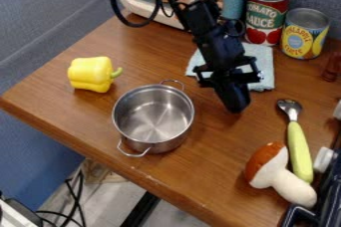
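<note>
The black gripper point(229, 94) hangs low over the front edge of a folded light-blue cloth point(258, 66), right of the steel pot point(154, 121). Its fingertips point down near the tabletop; whether they are open or shut, or hold any cloth, is hidden by the dark housing. A yellow pepper point(91, 72) lies at the left, and a mushroom point(278, 177) with a red-brown cap lies at the front right beside a spoon point(297, 146) with a yellow-green handle.
Two cans, tomato sauce point(265, 17) and a yellow one point(305, 34), stand at the back right by a small bottle point(332, 68). A white appliance sits behind the arm. The wooden table point(107, 121) is clear around the pot's left except for the yellow pepper.
</note>
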